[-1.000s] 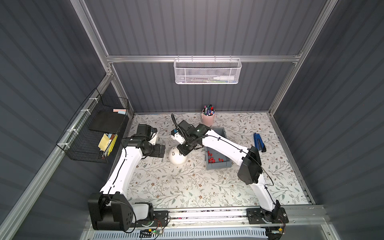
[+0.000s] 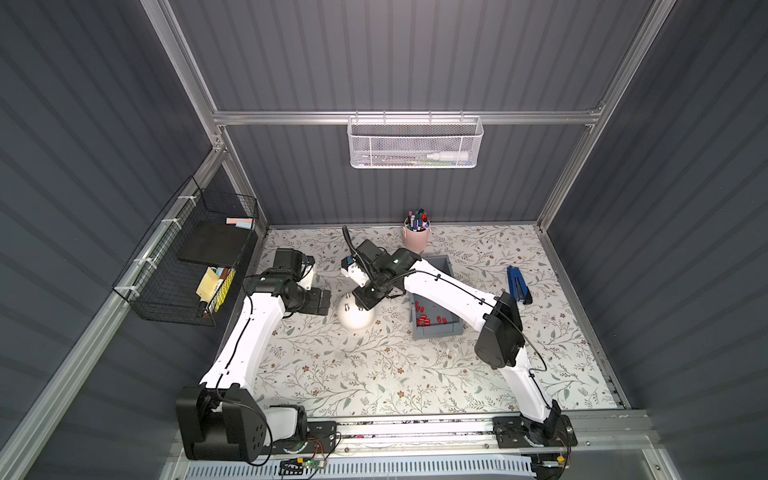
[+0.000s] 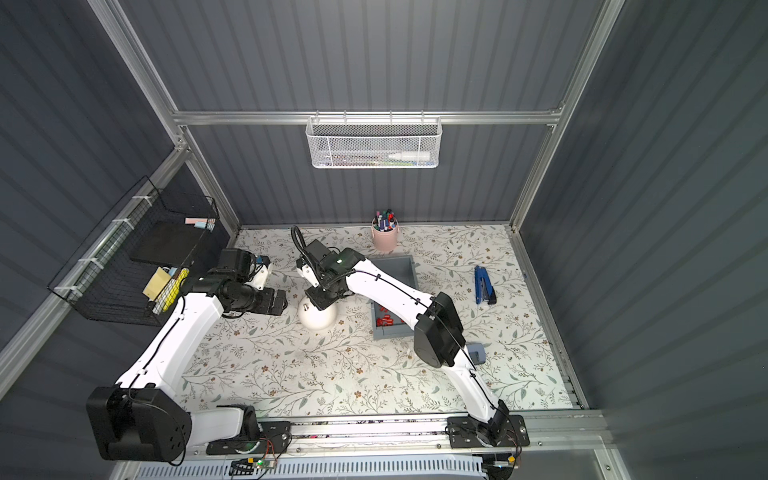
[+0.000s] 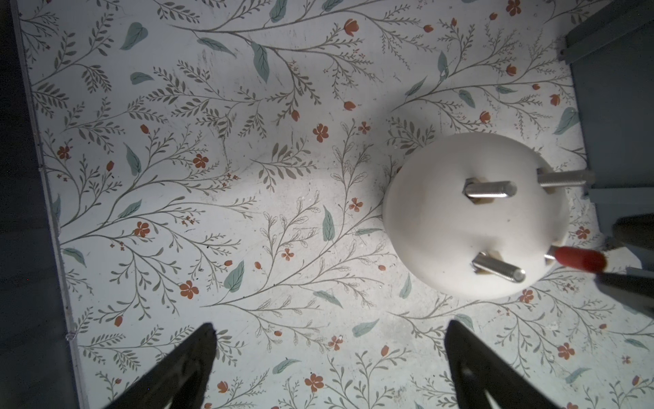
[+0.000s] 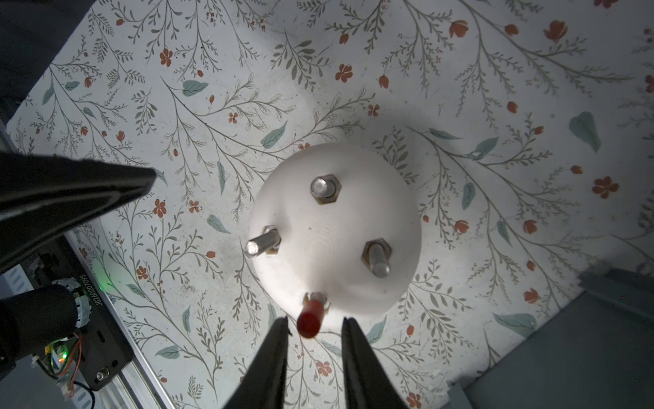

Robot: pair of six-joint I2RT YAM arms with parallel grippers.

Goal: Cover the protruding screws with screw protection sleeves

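Note:
A white dome [image 4: 449, 218] on the table carries several upright screws. One screw wears a red sleeve [image 5: 310, 320], while others are bare. My right gripper hangs at that sleeved screw, its two fingertips parted either side of and just behind the red sleeve in the right wrist view. My left gripper stands open to the left of the dome, with nothing between its fingers. The grey tray [image 2: 437, 330] holds several red sleeves [image 2: 424, 320].
A pink pen cup [image 2: 415, 238] stands at the back and a blue stapler [image 2: 519, 285] at the right. A black wire basket [image 2: 184, 264] hangs on the left wall. The front of the table [image 2: 368, 376] is clear.
Little has changed in the top left view; my right gripper has shifted very slightly at the dome, and the left arm has not moved.

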